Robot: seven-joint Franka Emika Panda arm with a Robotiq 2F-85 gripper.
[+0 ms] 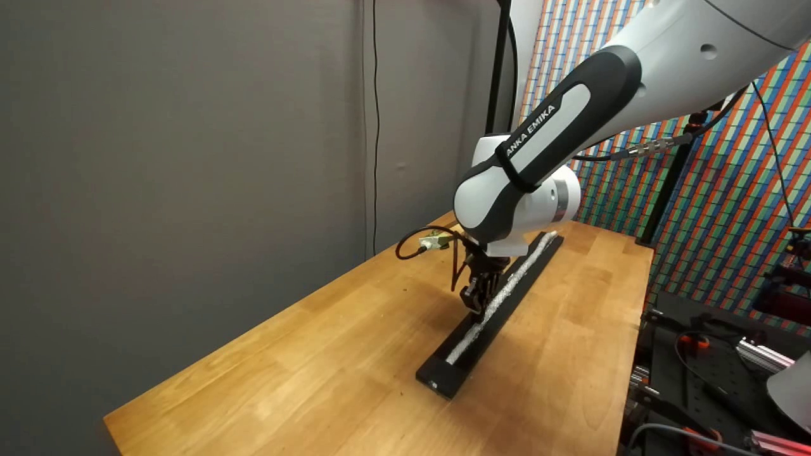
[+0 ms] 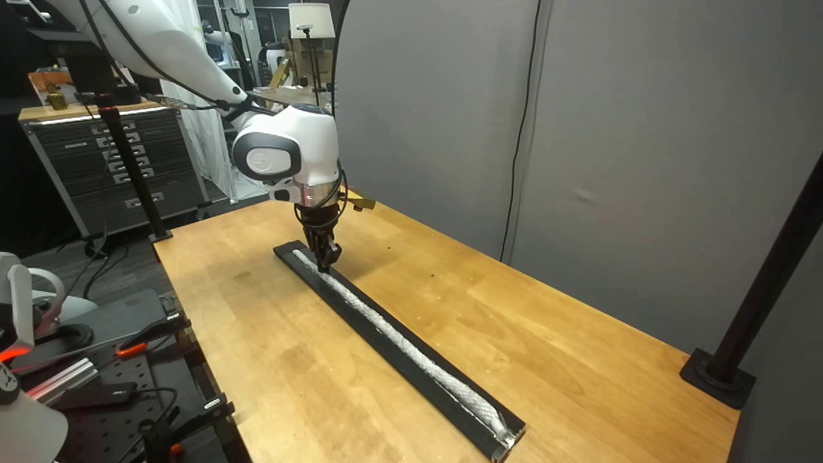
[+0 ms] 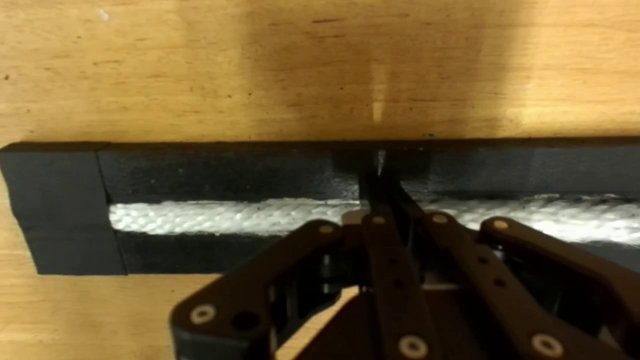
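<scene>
A long black board [image 1: 441, 373] lies on the wooden table, with a white braided rope [image 2: 389, 330] along a groove in its middle. My gripper points down at the board, its two slim black fingers close together. In the wrist view they cross over the rope and hide a short stretch of it; the tips reach the black strip on its far side. The gripper is shut, and whatever lies between the fingertips does not show. Exterior view 2 has the gripper [image 2: 324, 267] near the board's far end, low at the rope.
The wooden table [image 1: 304, 365] is clear on both sides of the board. A grey wall panel [image 2: 617, 154] stands along the back. At the table's corner rises a black post [image 2: 737, 347]. Carts with tools stand beyond the other edge.
</scene>
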